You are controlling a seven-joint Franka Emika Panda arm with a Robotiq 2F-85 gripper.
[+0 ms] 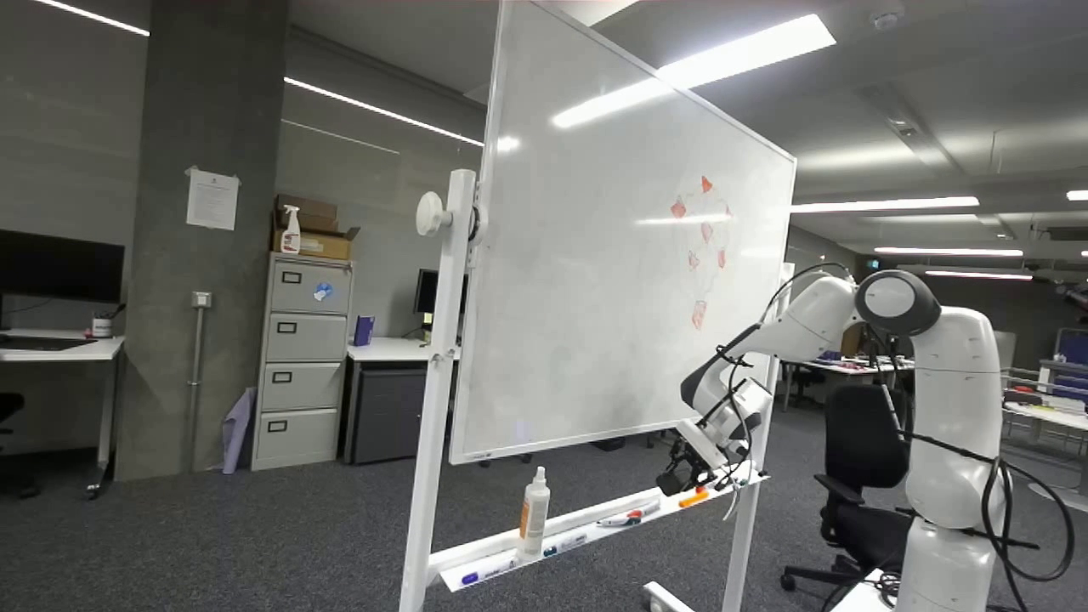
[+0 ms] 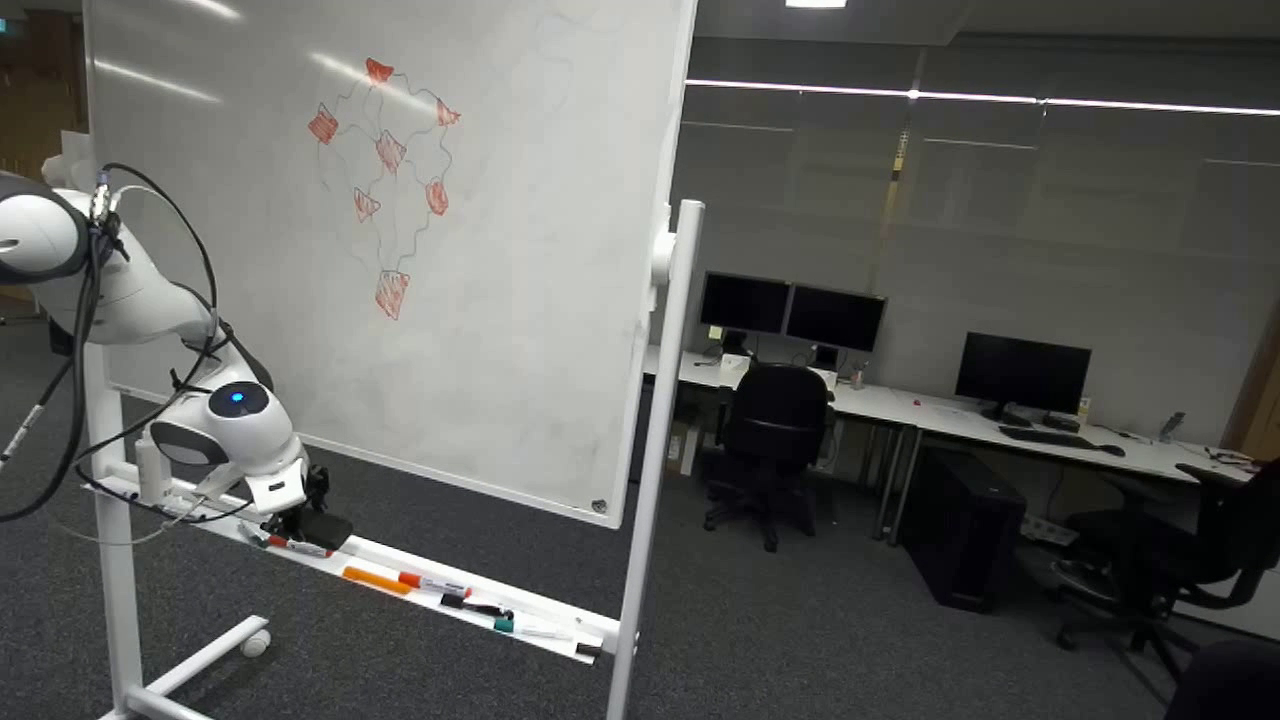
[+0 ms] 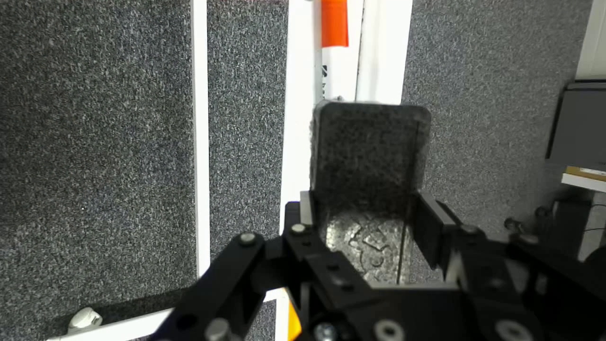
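Observation:
A black block-shaped eraser (image 3: 369, 153) sits between the fingers of my gripper, which is shut on it. In exterior view 2, the gripper (image 2: 310, 502) holds the dark eraser (image 2: 321, 529) just over the whiteboard's pen tray (image 2: 540, 608); whether the two touch cannot be told. The whiteboard (image 2: 528, 324) stands above, with red shaded patches (image 2: 391, 152) joined by thin wavy lines. From the other side, in exterior view 1, the gripper (image 1: 695, 466) is below the board's lower edge.
Along the tray lie an orange marker (image 2: 377, 581), a red-capped marker (image 2: 434, 584) and several other pens. A white spray bottle (image 1: 535, 515) stands at the tray's other end. The board's upright post (image 1: 436, 388) borders that end. Most of the board's surface is clear.

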